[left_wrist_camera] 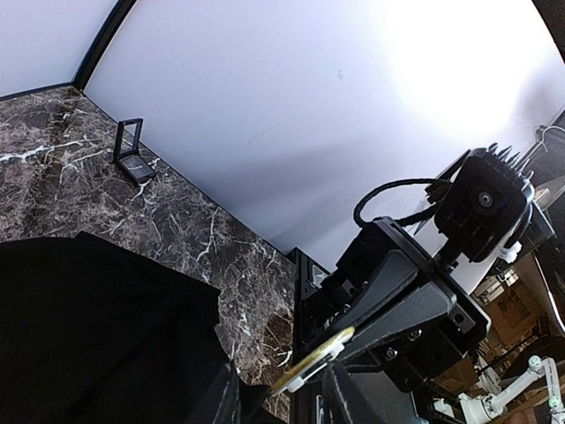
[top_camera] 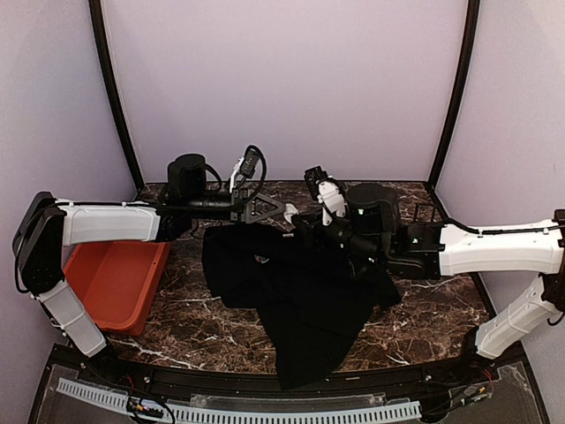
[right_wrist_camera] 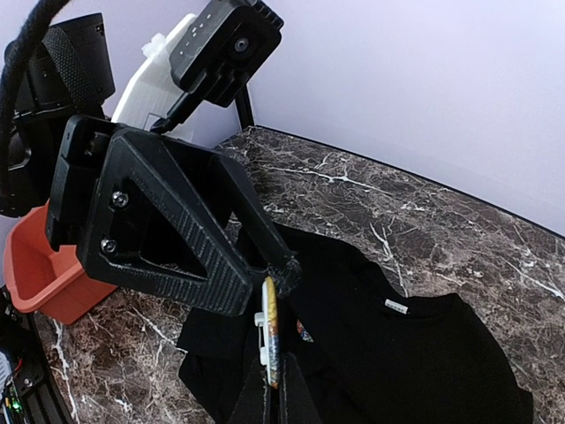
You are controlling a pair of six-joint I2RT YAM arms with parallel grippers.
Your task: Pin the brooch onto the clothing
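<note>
A round brooch (top_camera: pixel 290 212) with a pale back and a golden rim is up in the air above the black garment (top_camera: pixel 305 309). My right gripper is shut on the brooch's edge; the brooch (right_wrist_camera: pixel 271 340) appears edge-on in the right wrist view, its white pin fitting on the left side. Facing it from the left, my left gripper (top_camera: pixel 269 208) is part open, and its fingertips are close to the brooch's other end. In the left wrist view the brooch (left_wrist_camera: pixel 313 360) reaches into the gap between my left fingers. Whether they touch it cannot be told.
The garment lies spread on the dark marbled table (top_camera: pixel 212 331), with a small coloured patch (right_wrist_camera: pixel 304 331) and a white collar label (right_wrist_camera: pixel 395 306). An orange bin (top_camera: pixel 119 283) stands at the left. A small black frame-like object (left_wrist_camera: pixel 132 155) is near the back wall.
</note>
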